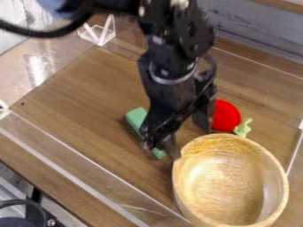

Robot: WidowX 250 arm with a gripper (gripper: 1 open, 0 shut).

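Note:
My black gripper (178, 135) hangs over the middle of the wooden table, its fingers open. Under and beside it lies a green block (138, 119), partly hidden by the gripper. A light wooden bowl (231, 191) stands at the lower right, just below and right of the gripper. A red object with a green top (226, 117), likely a toy vegetable, lies behind the bowl, partly covered by the gripper.
The wooden table (77, 106) is clear to the left. A clear plastic object (97, 32) stands at the back left. A grey wall runs along the back right.

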